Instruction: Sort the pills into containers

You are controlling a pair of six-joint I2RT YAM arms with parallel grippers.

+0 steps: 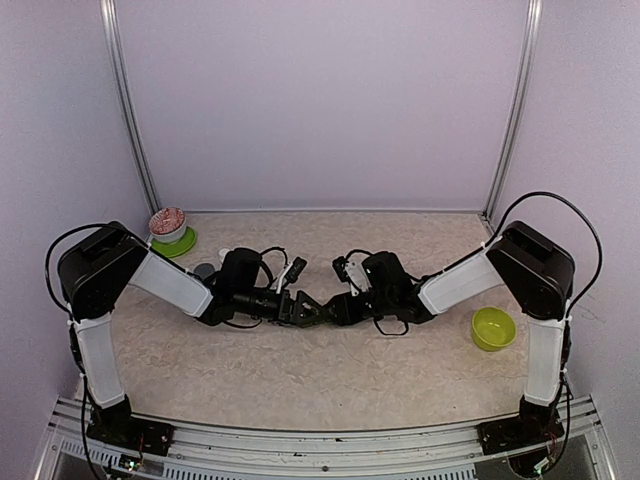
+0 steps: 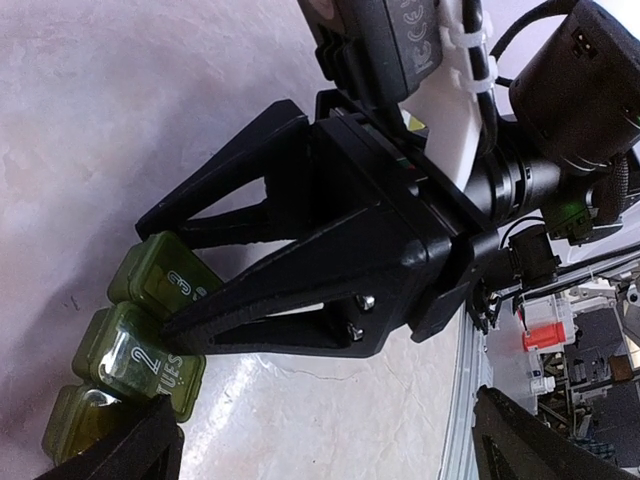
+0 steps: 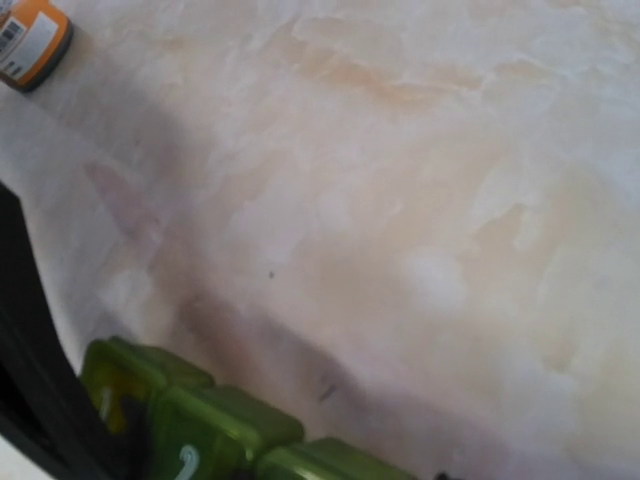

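Note:
A green translucent pill organizer [image 2: 150, 360] lies on the table at the middle, its compartments marked with numbers and "TUES". From the right, my right gripper is shut on it, with the "3" compartment between its fingertips. Green compartments [image 3: 215, 430] also show along the bottom of the right wrist view, beside a black finger [image 3: 40, 370]. My left gripper [image 1: 307, 312] is open over the organizer's left end; its fingers [image 2: 135, 450] sit wide apart at the lower corners of the left wrist view. Whether any pill lies between them cannot be told.
An orange bottle [image 3: 32, 42] with a white label stands at the right wrist view's upper left. A green plate [image 1: 176, 245] with a bowl [image 1: 168, 224] sits at the back left. A lime bowl [image 1: 493, 328] is at the right. The front table area is clear.

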